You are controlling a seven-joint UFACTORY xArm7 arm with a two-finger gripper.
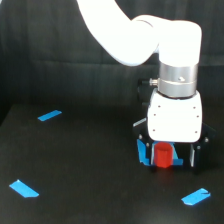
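My gripper (168, 150) is low at the right, under the white wrist, with a red object (162, 155) between its dark fingers. Blue tape or a blue piece (143, 150) shows around the red object. Whether the fingers press on it is hard to tell.
Strips of blue tape lie on the dark table at the left (50, 115), front left (24, 189) and front right (196, 196). The middle and left of the table are clear. A dark backdrop stands behind.
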